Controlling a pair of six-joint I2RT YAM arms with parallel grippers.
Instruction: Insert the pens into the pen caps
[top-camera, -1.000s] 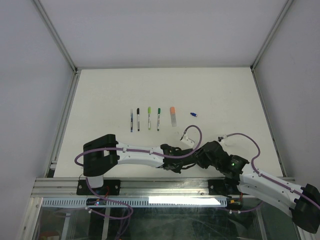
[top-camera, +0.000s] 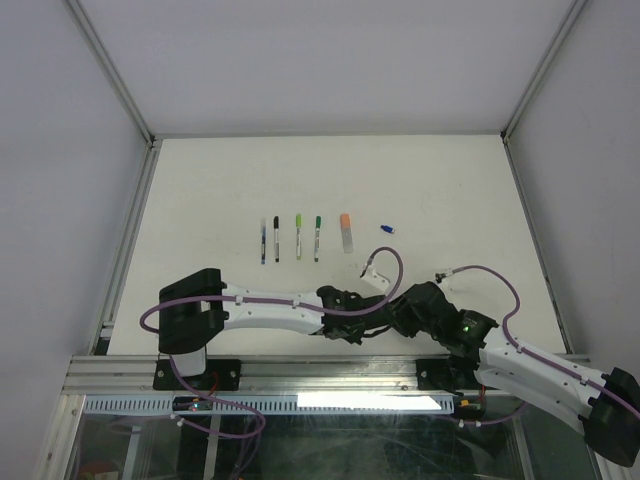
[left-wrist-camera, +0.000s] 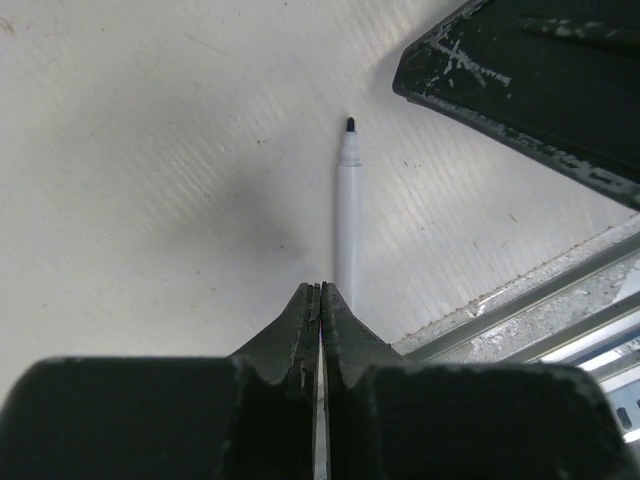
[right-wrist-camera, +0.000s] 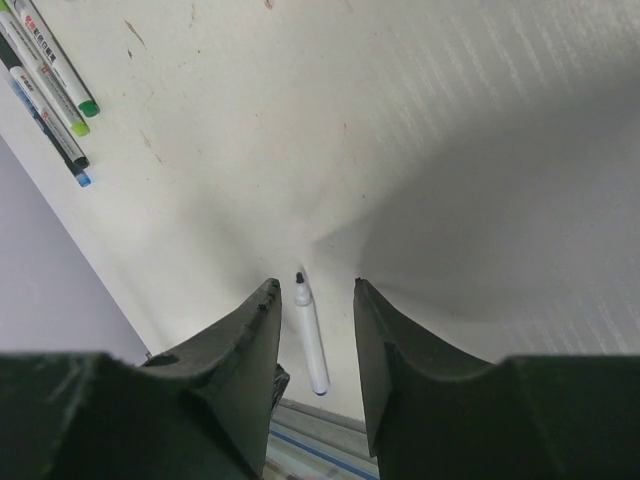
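An uncapped white pen (left-wrist-camera: 347, 220) lies on the table beneath the grippers, tip upward in the left wrist view; the right wrist view shows it too (right-wrist-camera: 310, 335). My left gripper is shut, nothing visible between its fingers, just over the pen's lower end. My right gripper is open, its fingers either side of the view above the pen's tip. In the top view a small blue cap (top-camera: 388, 229) lies right of a row of four capped pens: blue (top-camera: 263, 240), black (top-camera: 276, 242), light green (top-camera: 298, 240) and dark green (top-camera: 317, 240).
An orange-and-grey item (top-camera: 346, 233) lies between the row and the cap. The back and left of the white table (top-camera: 330, 170) are clear. A metal rail (top-camera: 280, 368) runs along the front edge, with both arms close together there.
My left arm is slightly further to the left than it was about a second ago. The right arm and the items on the table look unchanged.
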